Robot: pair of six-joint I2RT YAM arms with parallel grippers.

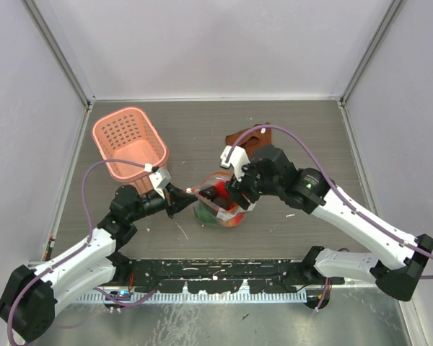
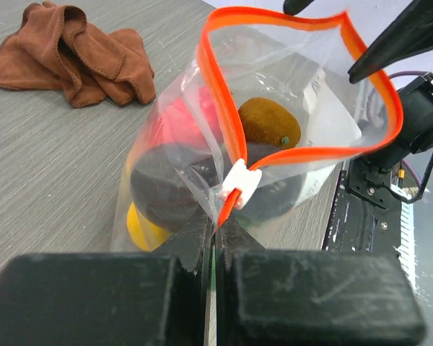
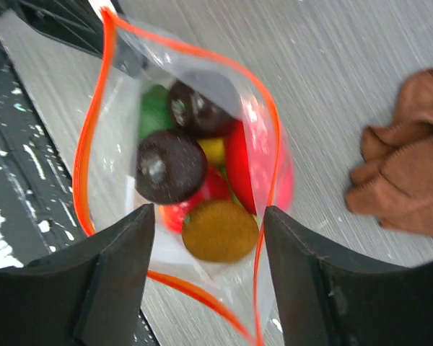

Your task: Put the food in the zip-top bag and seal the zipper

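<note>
The clear zip bag [image 3: 278, 155], with an orange zipper edge, stands mid-table with its mouth gaping. Inside are two dark round fruits [image 3: 171, 166], a brown kiwi-like fruit [image 3: 220, 231], a red item [image 3: 242, 169] and a green item [image 3: 155, 112]. My left gripper is shut on the bag's left corner, just below the white slider [image 2: 240, 182]. Over the mouth, my right gripper stands open, its fingers [image 3: 133, 241] apart above the food. The bag's far orange corner runs down between these fingers, and no grip on it shows.
An empty pink basket [image 1: 130, 137] stands at the back left. Behind the bag lies a crumpled brown cloth [image 1: 252, 137], partly hidden by the right arm in the top view. Clear table lies to either side of the bag.
</note>
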